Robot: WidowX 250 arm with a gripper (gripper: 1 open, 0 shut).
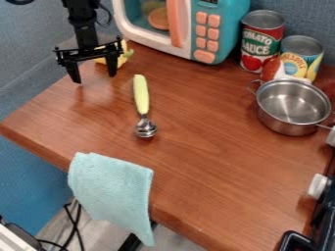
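Observation:
My black gripper hangs low over the back left of the wooden table, its fingers apart, in front of a yellow object that it partly hides. An ice-cream scoop with a pale yellow handle lies in the middle of the table, right of the gripper. A light blue cloth drapes over the front edge.
A toy microwave stands at the back, with cans to its right. A steel pot sits at the right, above a black appliance. The table's front right is clear.

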